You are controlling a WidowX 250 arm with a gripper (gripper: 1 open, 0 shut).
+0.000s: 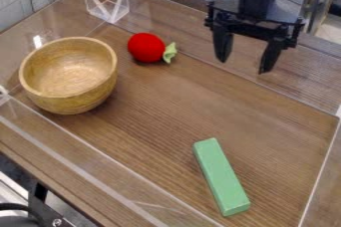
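Note:
My black gripper (250,42) hangs at the top right over the wooden table (173,136), fingers spread apart with nothing between them. A red tomato-like object (147,47) with a green stem lies to its left. A wooden bowl (70,72) sits at the left, and a light green block (220,175) lies near the bottom right.
A small clear container (104,4) stands at the top left. The middle and right of the table are bare except for the light green block. A dark cable loops beside my arm at the top.

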